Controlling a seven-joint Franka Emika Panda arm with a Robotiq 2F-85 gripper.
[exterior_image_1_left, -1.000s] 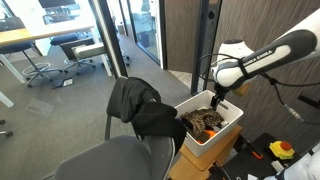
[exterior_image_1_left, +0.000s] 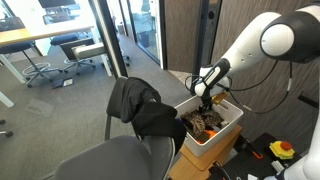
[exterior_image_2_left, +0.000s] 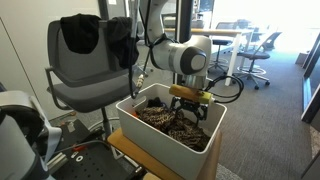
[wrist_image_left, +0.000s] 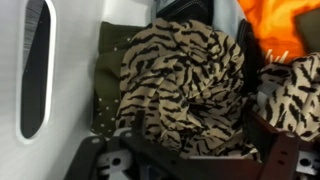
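A tiger-striped tan cloth (wrist_image_left: 185, 85) lies bunched in a white bin (exterior_image_2_left: 165, 139), filling the middle of the wrist view. Just above it, inside the bin's opening, my gripper (exterior_image_2_left: 191, 108) points down and stands open. In the wrist view its dark fingers reach in from the bottom edge, one at left and one at right, with the striped cloth below the gap. Nothing appears held between them. From exterior view 1 the gripper (exterior_image_1_left: 207, 105) partly covers the cloth (exterior_image_1_left: 196, 121).
Orange cloth (wrist_image_left: 275, 28), dark green cloth (wrist_image_left: 110, 78) and grey cloth share the bin. The bin's slotted wall (wrist_image_left: 75, 60) rises close at the left. A grey chair (exterior_image_1_left: 115, 158) with black clothing (exterior_image_1_left: 145, 105) over it stands beside the bin.
My arm has come down and to the left in exterior view 1, bringing the gripper from above the bin's far side to low over the striped cloth. The bin has stayed put.
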